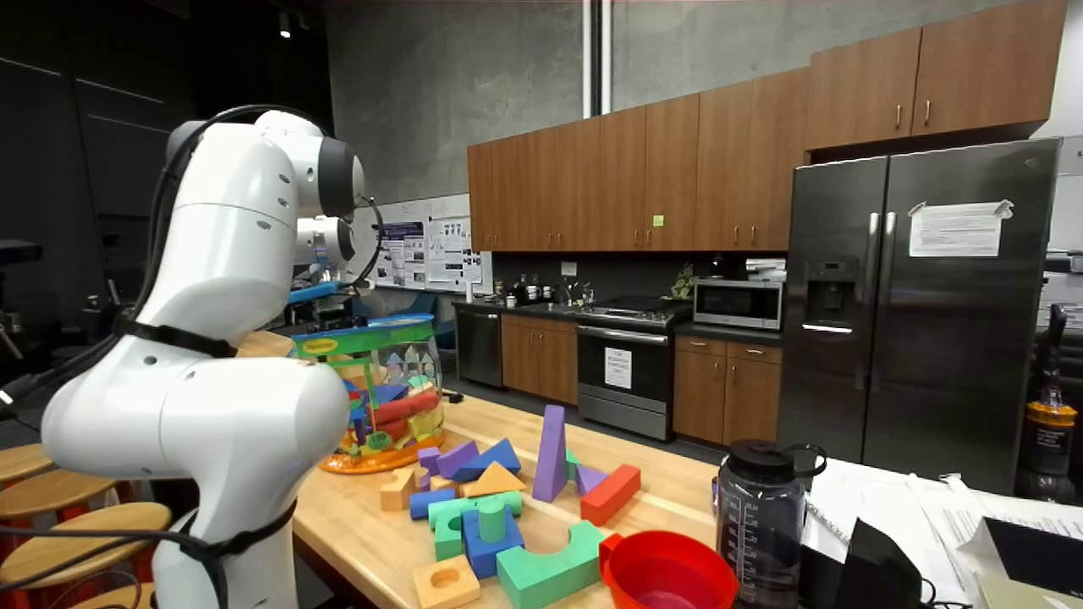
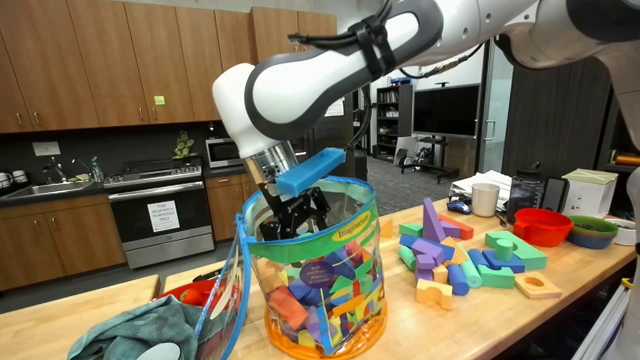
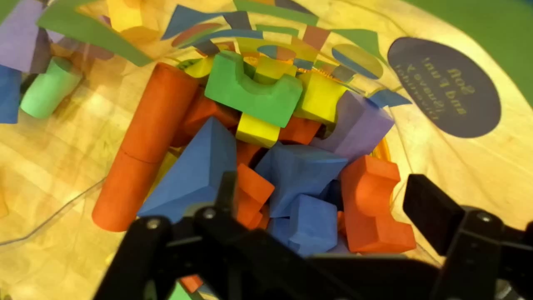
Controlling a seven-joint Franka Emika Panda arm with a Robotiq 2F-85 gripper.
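Note:
My gripper points down into the mouth of a clear round bag with a green and blue rim and an orange base. In the wrist view its two black fingers stand wide apart, the fingers open and nothing held. Beneath them lies a heap of foam blocks inside the bag: a blue wedge, a blue block, an orange notched block, a green arch, a purple block and a long orange cylinder. The fingertips appear above the heap; the exact gap cannot be judged.
Loose blocks, among them a tall purple wedge and a green arch, cover the table beside the bag. A red cup and a dark bottle stand farther along. The bag's lid hangs open near a teal cloth.

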